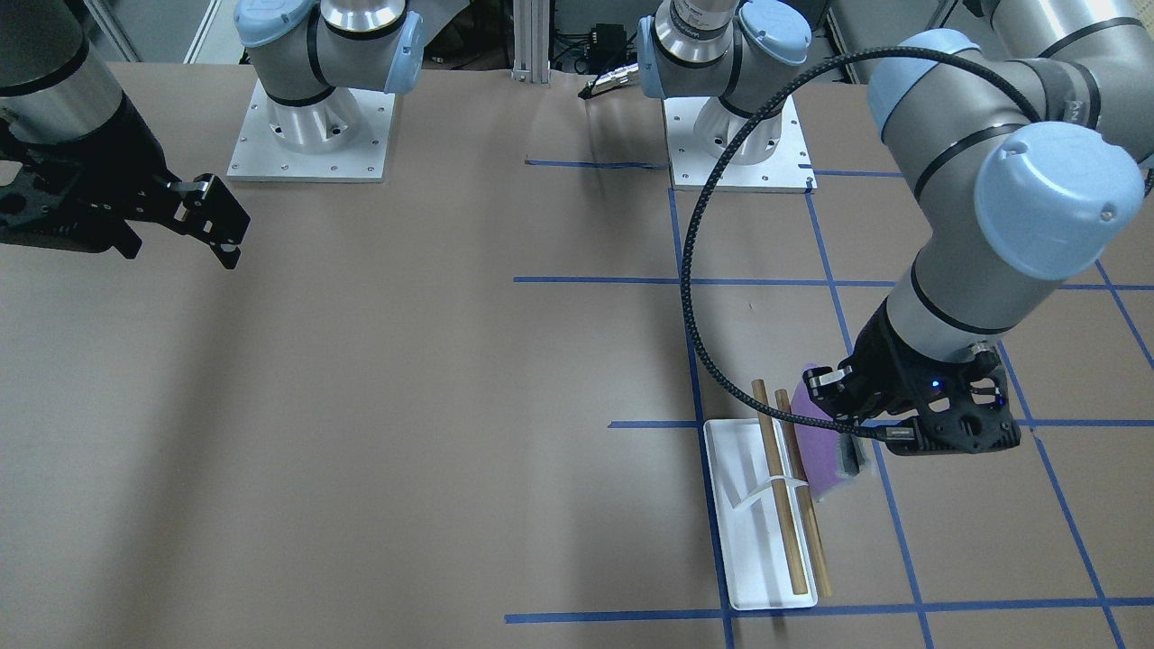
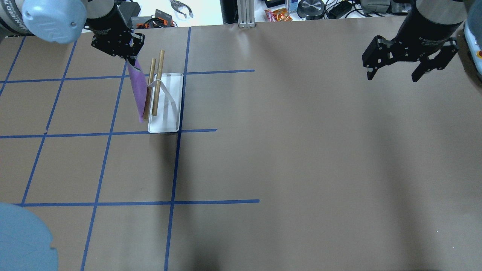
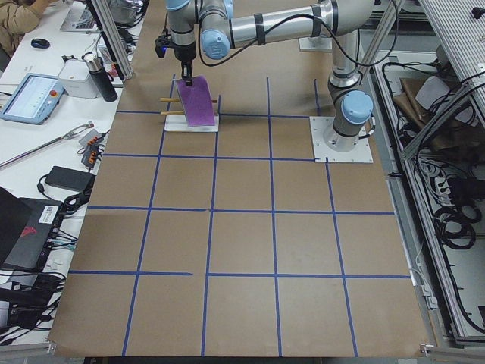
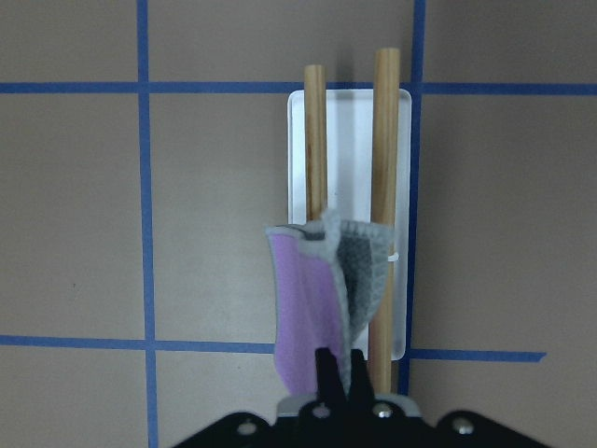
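Observation:
A white tray (image 1: 742, 552) with two wooden sticks (image 1: 789, 541) resting across a white holder sits on the taped floor, also in the top view (image 2: 168, 119). A purple cloth (image 3: 198, 106) with a grey edge hangs from my gripper (image 2: 131, 58) just beside and over the sticks. In the wrist view the cloth (image 4: 303, 308) partly covers the tray and left stick, with the fingertips at its lower end. The gripper is shut on the cloth.
A second arm (image 2: 406, 49) hangs over the bare right part of the table. Other arm bases stand at the back in the front view. The gridded surface around the tray is clear.

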